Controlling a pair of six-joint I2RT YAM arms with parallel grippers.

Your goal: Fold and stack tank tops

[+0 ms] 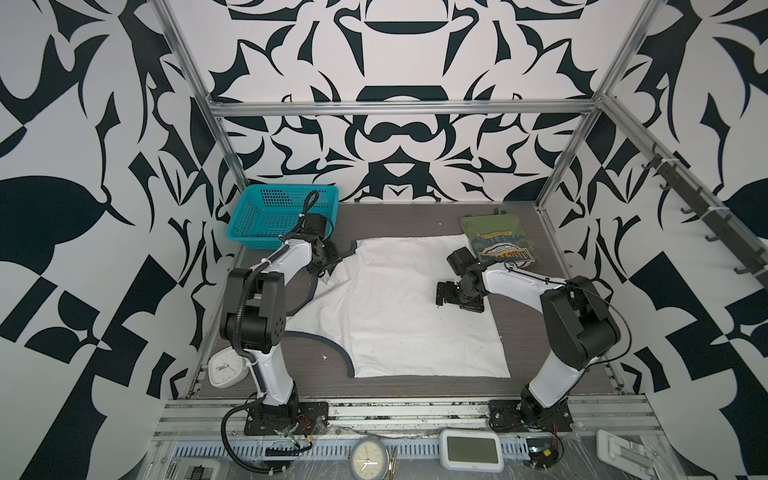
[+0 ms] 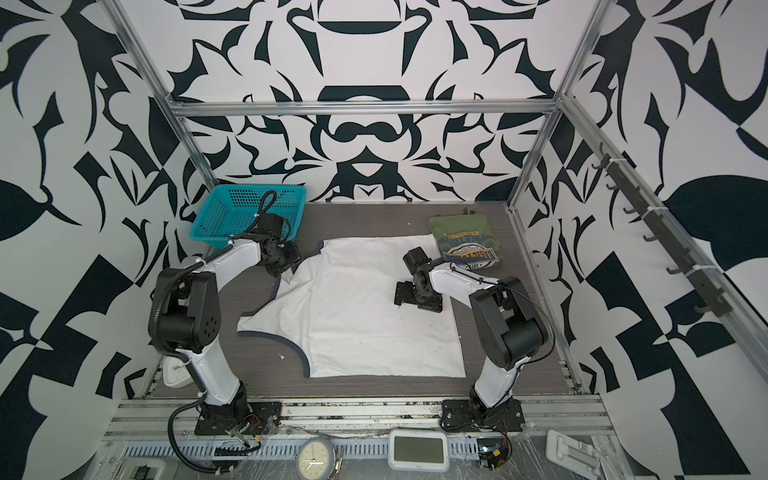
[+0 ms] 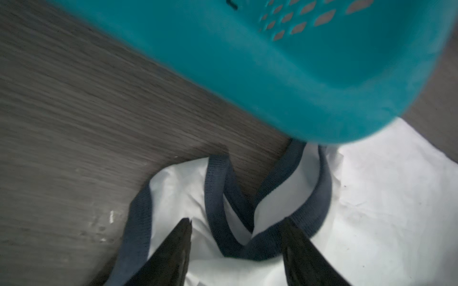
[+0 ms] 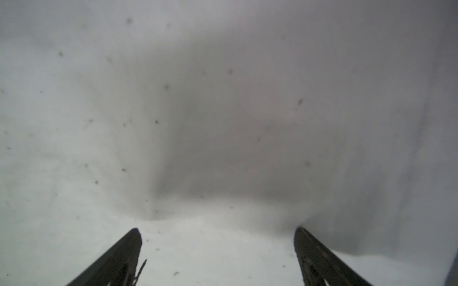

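Observation:
A white tank top (image 1: pixel 400 320) with dark navy trim lies spread on the dark table, its left strap end bunched, with the trim (image 3: pixel 217 200) looped in the left wrist view. My left gripper hovers over that bunched part beside the basket, fingers apart, apparently empty. My right gripper is open over the middle right of the white fabric, with nothing between its fingers. A green tank top (image 1: pixel 492 232) with a printed logo lies folded at the back right, behind my right gripper.
A teal basket (image 1: pixel 244 216) sits at the back left, close by my left gripper. A small white clock (image 1: pixel 226 368) is at the front left. Bare table (image 1: pixel 400 220) shows along the back and around the tank top.

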